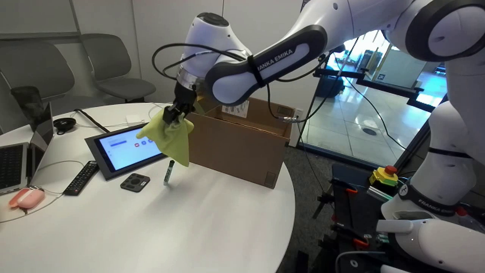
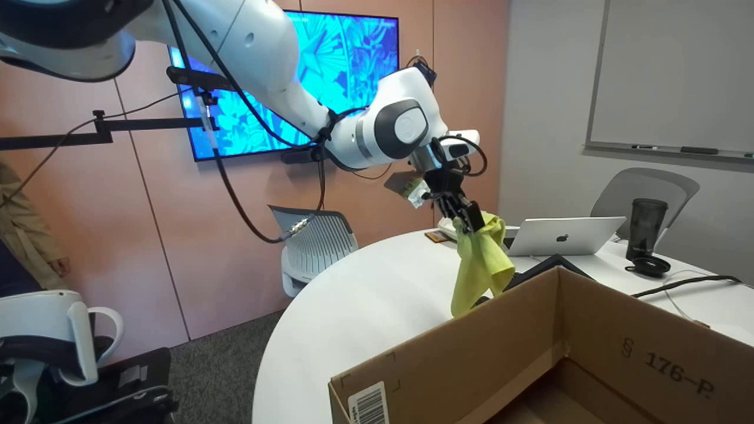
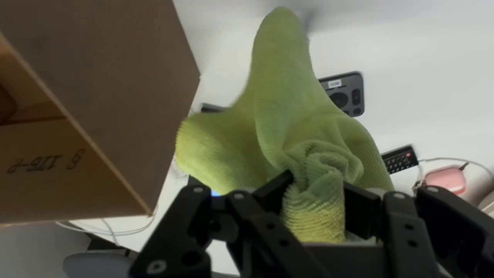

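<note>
A yellow-green cloth (image 1: 175, 138) hangs from my gripper (image 1: 176, 113), clear of the white table. In the wrist view the gripper is shut on a bunched fold of the cloth (image 3: 282, 92), whose loose ends spread out beyond the fingers. The brown cardboard box (image 1: 238, 148) stands open at the top, right beside the cloth in exterior view 1. From exterior view 2 the cloth (image 2: 482, 261) shows behind the near box wall (image 2: 452, 353), outside the box. A dark marker (image 1: 168, 173) shows just below the cloth.
Left of the cloth are a tablet display (image 1: 129, 146), a small black controller (image 1: 135, 182), a black remote (image 1: 82, 178), a pink case (image 1: 28, 198) and a laptop (image 1: 13, 166). The front of the table (image 1: 195, 227) is bare.
</note>
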